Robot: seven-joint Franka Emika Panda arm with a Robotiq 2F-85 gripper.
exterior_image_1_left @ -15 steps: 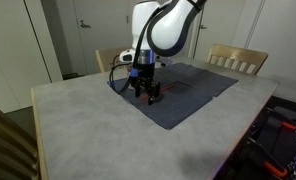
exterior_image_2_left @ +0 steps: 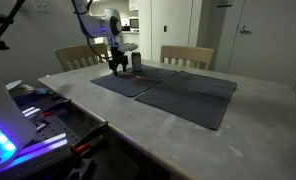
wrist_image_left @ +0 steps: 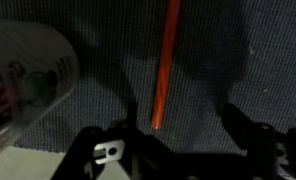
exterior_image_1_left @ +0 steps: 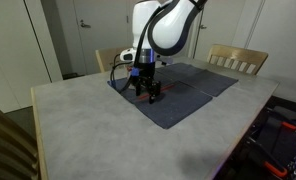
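Observation:
A thin red stick (wrist_image_left: pixel 166 65) lies on the dark ribbed mat, its near end reaching the space between my fingers. My gripper stands part open over it, with a finger on each side and dark cloth showing between stick and fingers. In exterior view 1 the gripper (exterior_image_1_left: pixel 148 96) hangs low over the mat, and a red part of the stick (exterior_image_1_left: pixel 168 89) shows beside it. From exterior view 2 the gripper (exterior_image_2_left: pixel 119 71) is small and far off, near the red stick (exterior_image_2_left: pixel 136 77).
A can or bottle with a printed label (wrist_image_left: pixel 28 75) stands close to the left finger. Dark mats (exterior_image_2_left: pixel 188 97) cover much of the table, whose bare surface (exterior_image_1_left: pixel 83 125) is clear on the left. Chairs (exterior_image_1_left: pixel 226 58) surround it.
The gripper stays low at nearly the same spot over the mat, with only a slight shift at its fingers. The mats and chairs have not moved.

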